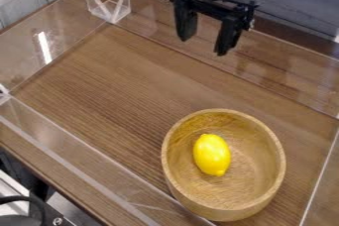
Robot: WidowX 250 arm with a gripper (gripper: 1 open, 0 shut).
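Note:
My black gripper (207, 26) hangs at the top centre of the view, over the back of the wooden surface, its two fingers spread apart with nothing seen between them. A yellow oval object (212, 155), perhaps a lemon or toy, lies in a round tan bowl (260, 184) at the lower right, well in front of the gripper.
The wooden surface (99, 96) is clear between gripper and bowl and across the middle left. Clear plastic pieces stand at the upper left and left edge. A dark cable or object shows at the lower left corner.

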